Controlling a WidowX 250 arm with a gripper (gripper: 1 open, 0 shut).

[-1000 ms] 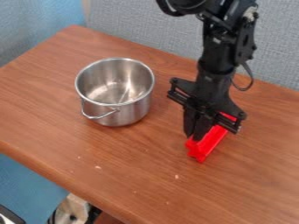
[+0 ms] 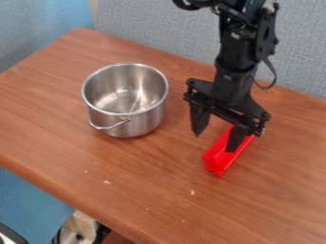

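Note:
A black robot arm reaches down from the top, its gripper [image 2: 216, 133] open, with one finger at left above the table and the other over a red elongated object [image 2: 219, 159] lying on the wooden table. The red object's far end is partly hidden by the gripper. A steel pot [image 2: 125, 112] with wire handles stands to the left of the gripper, upright and empty.
The wooden table [image 2: 114, 191] has clear room in front and at the far left. A grey textured wall [image 2: 166, 29] rises behind it. The table's edge runs along the lower left, with blue surface and some clutter beyond.
The gripper has risen slightly and its fingers stand wider apart than a second ago. The red object and pot show no clear movement.

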